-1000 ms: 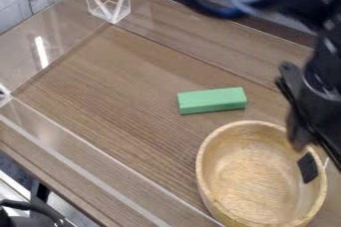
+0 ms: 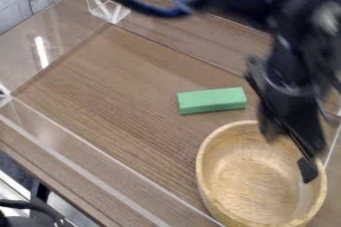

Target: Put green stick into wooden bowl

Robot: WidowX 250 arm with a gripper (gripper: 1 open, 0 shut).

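Note:
The green stick, a short flat block, lies on the wooden table just behind the bowl and to the left of the gripper. The round wooden bowl stands at the lower right, and its inside looks empty where it shows. My dark gripper hangs blurred over the bowl's back right part, hiding some of its rim. It is apart from the stick in the picture. The blur hides how its fingers stand, and no held thing can be made out.
A clear plastic piece stands at the far left. The wooden table is bare left of the stick. A black patch shows at the bowl's right side. Dark cables lie at the lower left corner.
From the right, the arm and gripper have moved leftward across the view, closer to the stick. Both the stick and the bowl have stayed in place.

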